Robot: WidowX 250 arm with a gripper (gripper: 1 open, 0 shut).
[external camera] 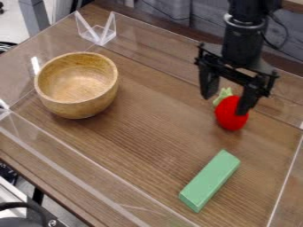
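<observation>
My black gripper point(236, 80) hangs at the upper right with its fingers open, just above a red tomato-like object point(231, 113) with a small green leafy top. Its right fingers hang over the red object's upper part; whether they touch it cannot be told. A light green block point(211, 180) lies at the lower right, well below the gripper.
A round wooden bowl point(76, 99) stands on the left. A small clear plastic holder point(97, 31) is at the upper left. The centre of the wooden table point(142, 142) is clear.
</observation>
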